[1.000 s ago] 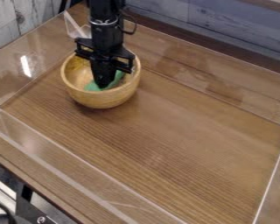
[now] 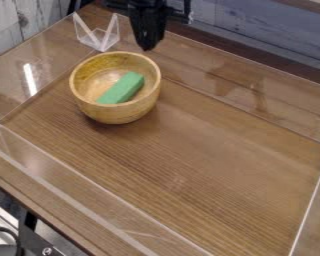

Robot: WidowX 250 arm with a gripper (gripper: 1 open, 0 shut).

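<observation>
A yellow bowl [image 2: 139, 108] stands at the upper left of the wooden table, with a green block [image 2: 121, 88] lying inside it. My black gripper [image 2: 148, 42] is at the top of the view, above and behind the bowl, clear of it. It looks shut, with nothing visible between the fingers, though it is small in the frame.
A clear plastic object [image 2: 99, 32] is at the back left, beside the gripper. The wooden table [image 2: 216, 170] is bare across the middle, right and front.
My gripper has risen out of the bowl and moved back to the top of the view, leaving the green block in the bowl in plain sight.
</observation>
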